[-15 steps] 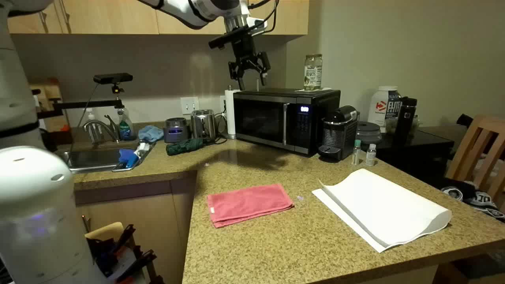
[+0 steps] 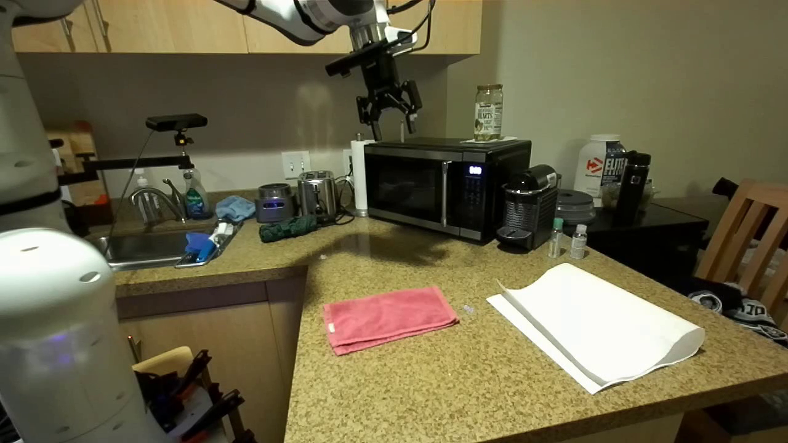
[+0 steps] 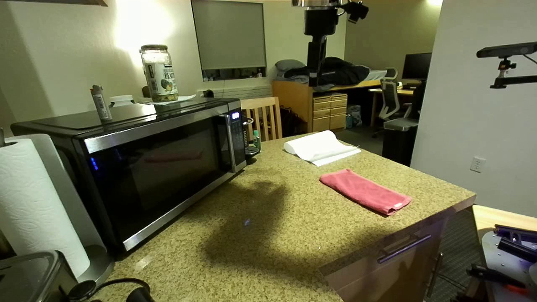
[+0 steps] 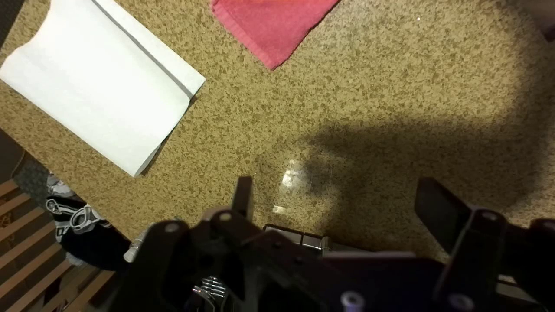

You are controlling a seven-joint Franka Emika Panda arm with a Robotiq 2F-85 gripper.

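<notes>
My gripper (image 2: pixel 393 133) hangs high above the counter, in front of the microwave as exterior view 1 shows it. Its fingers stand wide apart, and the wrist view shows the counter between the fingers. Well below it lies a folded pink towel (image 2: pixel 391 317), flat on the counter. A white sheet of paper (image 2: pixel 598 317), folded over with a loose curl, rests to the towel's right. In the wrist view both the towel (image 4: pixel 275 31) and the paper (image 4: pixel 104 78) lie beyond the fingers, untouched.
The black microwave (image 3: pixel 166 166) carries a glass jar (image 3: pixel 160 75) and a lighter (image 3: pixel 101 103). A coffee machine (image 2: pixel 529 210) and two small bottles (image 2: pixel 578 242) stand at its right. A paper towel roll (image 3: pixel 37 201) is at its left. Bare counter surrounds the pink towel.
</notes>
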